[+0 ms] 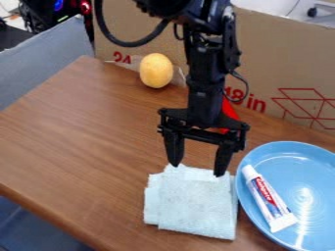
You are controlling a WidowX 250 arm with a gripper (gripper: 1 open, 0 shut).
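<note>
My black gripper (198, 161) hangs over the wooden table just above the back edge of a folded white cloth (190, 206), its two fingers spread apart with no object visible between them. The cloth lies near the front of the table. To its right, a blue plate (308, 176) holds a white toothpaste tube (268, 200). Behind my arm, a red object (228, 111) is mostly hidden, and a yellow round object (156, 70) sits at the back.
A cardboard box (288, 78) stands along the back of the wooden table (72, 137). The left part of the table is clear, with its edge beside a grey surface.
</note>
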